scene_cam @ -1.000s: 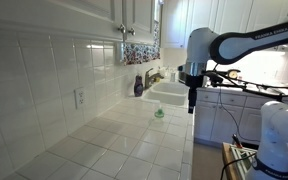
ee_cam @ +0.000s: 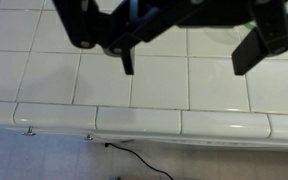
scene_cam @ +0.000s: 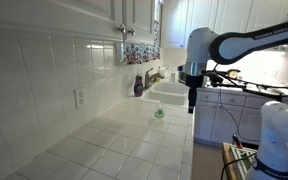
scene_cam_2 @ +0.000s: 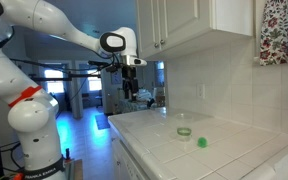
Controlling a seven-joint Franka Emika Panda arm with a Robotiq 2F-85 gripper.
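Observation:
My gripper (scene_cam: 192, 108) hangs above the counter's front edge, its fingers pointing down. Seen in the wrist view, the gripper is open, with only tile and counter edge below the gap. A small green object (scene_cam_2: 202, 142) rests on the white tiled counter (scene_cam_2: 239, 160). Beside it stands a clear, green-tinted round container (scene_cam_2: 184, 133); what it holds is too small to tell. In the first exterior view the green object (scene_cam: 159, 113) lies farther in on the counter than my gripper, well apart from it.
A white sink (scene_cam: 170, 92) with a faucet (scene_cam: 151, 76) is set at the far end of the counter, a dark bottle (scene_cam: 138, 86) near it. Cabinets (scene_cam_2: 194, 25) overhang the back wall. Much of the tiled surface is clear.

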